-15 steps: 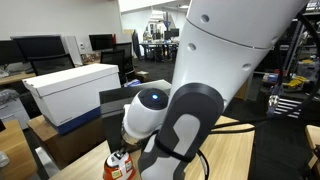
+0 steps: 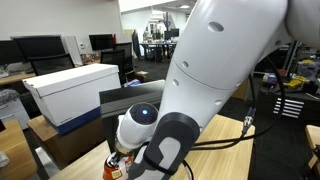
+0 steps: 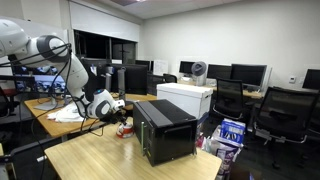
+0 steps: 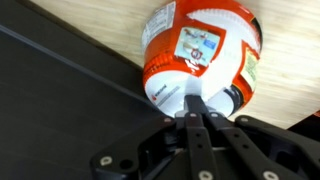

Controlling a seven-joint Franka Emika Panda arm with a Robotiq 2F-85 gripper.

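A red-and-white labelled container [image 4: 205, 45] fills the upper middle of the wrist view, lying close beside a black surface. My gripper is shut, its fingertips together over the container's white near part; nothing shows between them. Whether they touch it cannot be told. In exterior view 1 the container [image 2: 110, 171] is at the bottom edge, partly hidden by my arm. Exterior view 2 shows the container [image 3: 125, 129] small on the wooden table, with my arm [image 3: 102, 104] reaching down beside it.
A black appliance-like box [image 3: 168, 132] stands on the table [image 3: 90, 158] right by the container. Behind it is a white-lidded box [image 3: 188, 97]. At the left of exterior view 1 sit desks with monitors. The table's front is clear.
The arm's wrist has shifted lower and to the left in exterior view 1, hiding more of the container. The container looks to be in nearly the same place.
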